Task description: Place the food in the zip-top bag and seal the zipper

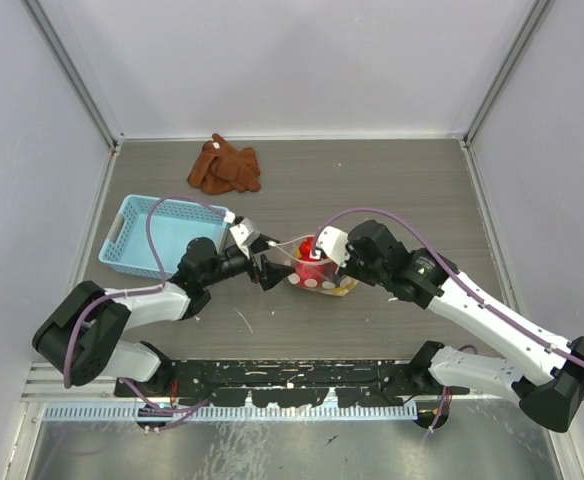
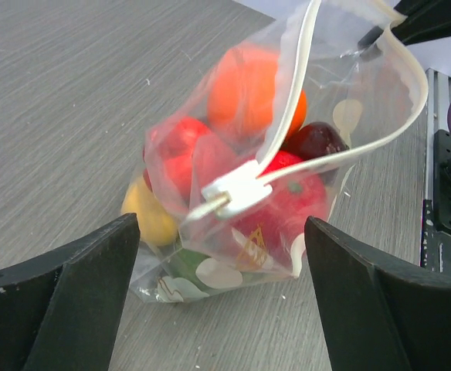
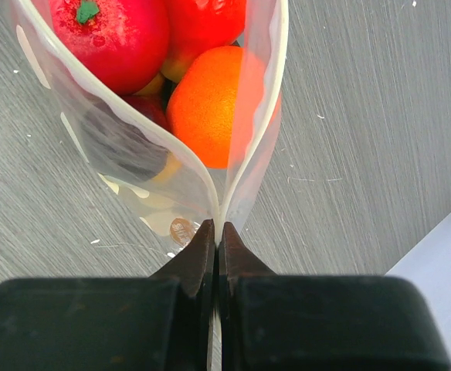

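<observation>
The clear zip top bag, printed with pale dots, holds several pieces of food and its mouth gapes open. Inside show an orange, a red pomegranate, a second red fruit and a yellow piece. My right gripper is shut on one end of the bag's rim, where the two edges meet. A white zipper slider sits at the opposite end. Around that end, my left gripper has its fingers apart, with the slider between and beyond them, apparently untouched.
At the left stands an empty light-blue basket. A brown cloth lies at the back left. Bare table stretches behind and to the right of the bag.
</observation>
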